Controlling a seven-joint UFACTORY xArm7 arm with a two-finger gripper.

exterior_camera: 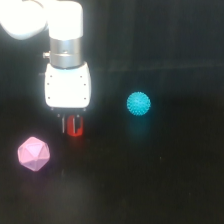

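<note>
At the left of the camera view, my gripper (73,124) points down from the white arm, its dark fingers drawn close together. Between them sits a small red block (75,127), partly covered by the fingers, which appear shut on it. Whether the block is clear of the dark surface is hard to tell; a faint red reflection shows just below it.
A pink faceted ball (33,153) lies close by, to the lower left of the gripper. Farther right is a blue textured ball (138,103). The dark surface is bare at the right and along the front.
</note>
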